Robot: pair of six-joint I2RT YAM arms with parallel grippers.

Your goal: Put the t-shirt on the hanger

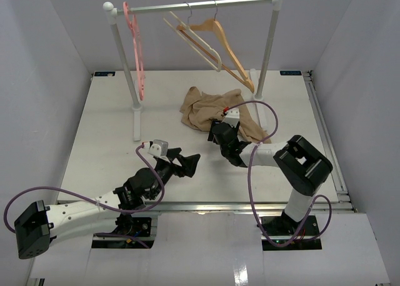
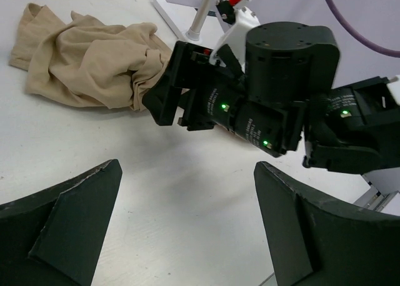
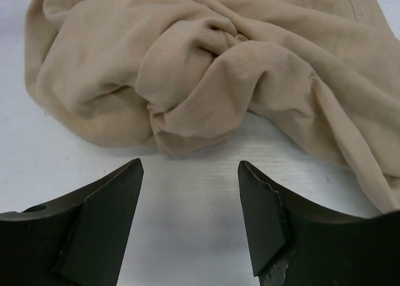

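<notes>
The tan t shirt [image 1: 206,108] lies crumpled on the white table toward the back, under the rack. My right gripper [image 1: 219,127] is at the shirt's front edge; in the right wrist view its open fingers [image 3: 106,223] have bare table between them, just short of the folds [image 3: 200,98]. My left gripper [image 1: 184,164] is open over the table at front left; in the left wrist view it faces the right arm, nothing between its fingers. A wooden hanger [image 1: 225,42] and a white hanger [image 1: 212,58] hang from the rail.
The rack's rail [image 1: 162,9] spans the back, with posts [image 1: 269,42] at either side and a pink hanger [image 1: 137,61] at left. The table's left part [image 1: 100,130] is clear.
</notes>
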